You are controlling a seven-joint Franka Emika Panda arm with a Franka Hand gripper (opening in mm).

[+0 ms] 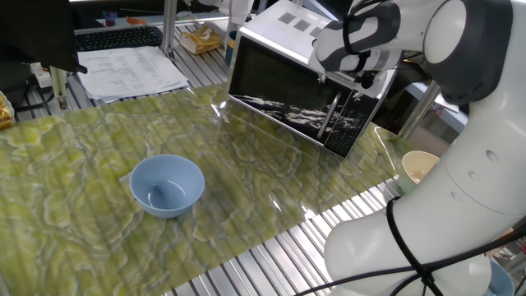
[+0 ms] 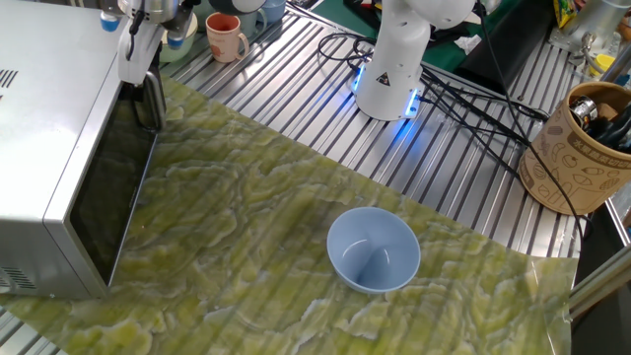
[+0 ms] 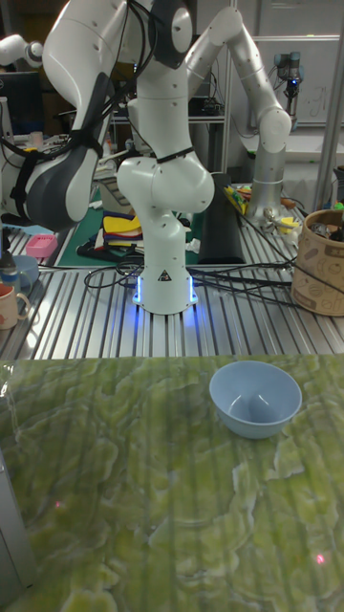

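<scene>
The silver microwave [image 1: 288,33] sits at the back of the green marbled mat, its dark door [image 1: 275,90] closed. A vertical handle [image 1: 330,113] stands out from the door. My gripper [image 1: 343,80] is at the microwave's upper front edge, near the top of the handle; in exterior view 2 the gripper [image 2: 143,59] shows at the top left, just above the handle [image 2: 154,101]. Whether it touches the handle, and how its fingers stand, is unclear. An empty light-blue bowl [image 1: 167,186] rests upright on the mat, well away from the gripper.
A pink mug [image 2: 226,39] stands behind the mat, near the microwave. A pale green bowl [image 1: 418,167] is beside my arm. A brown patterned bucket [image 2: 567,158] with tools stands by the mat's corner. The mat [image 2: 246,237] between microwave and blue bowl is clear.
</scene>
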